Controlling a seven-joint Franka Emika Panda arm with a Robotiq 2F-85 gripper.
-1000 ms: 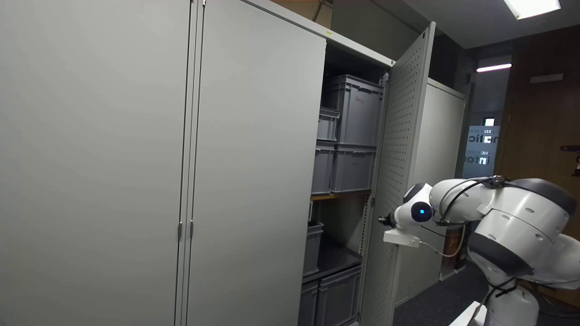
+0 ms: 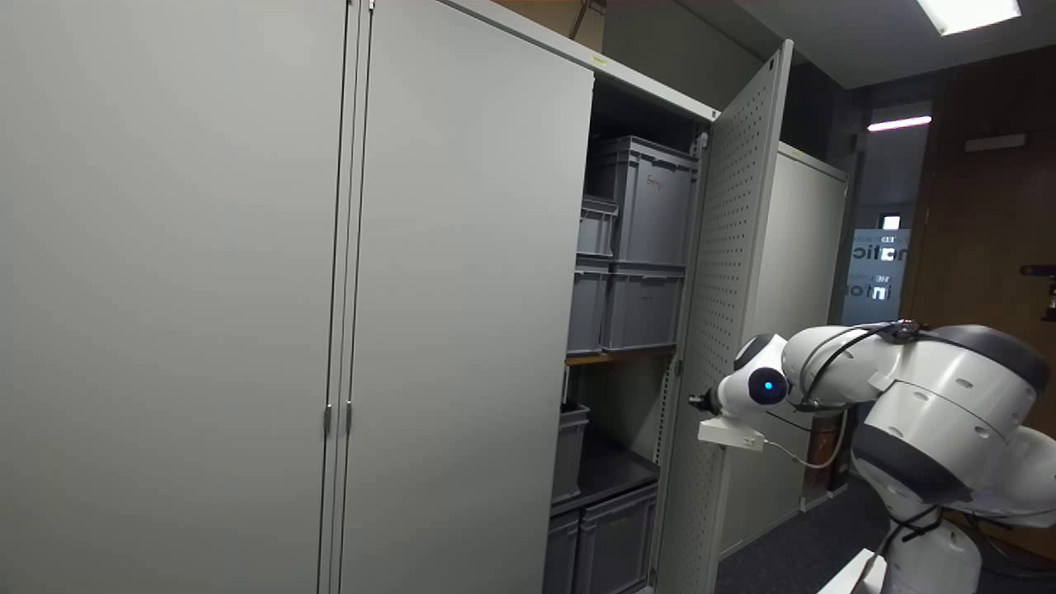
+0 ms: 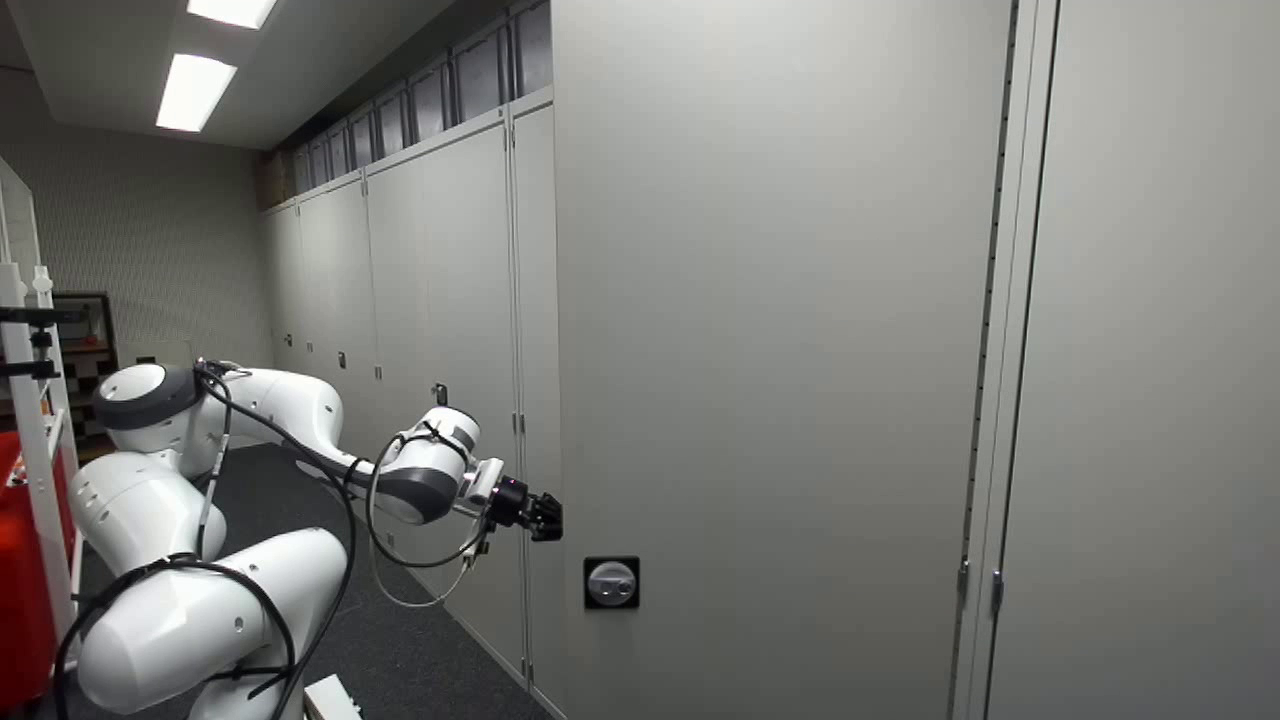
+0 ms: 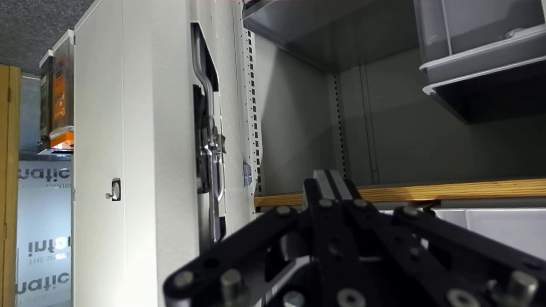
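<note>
The cabinet's perforated right door (image 2: pixel 733 213) stands open, at an angle to the shelves. My gripper (image 2: pixel 699 402) is in front of its inner side in exterior view 1; whether they touch cannot be told there. In the wrist view the gripper is shut, its fingertips together and nothing seen between them. They point toward the cabinet inside, to the right of the open door (image 4: pixel 171 128), whose metal latch rods (image 4: pixel 207 133) show in a cut-out. Exterior view 2 has the gripper (image 3: pixel 547 517) close to the large grey door's edge, left of the round handle (image 3: pixel 612 583).
Grey bins (image 2: pixel 643 307) fill the upper shelves. A wooden-edged shelf (image 4: pixel 435 192) crosses behind the fingertips, with a grey bin (image 4: pixel 481 36) at upper right. The left door (image 2: pixel 475 297) is closed. Open floor (image 3: pixel 396 660) lies around the arm.
</note>
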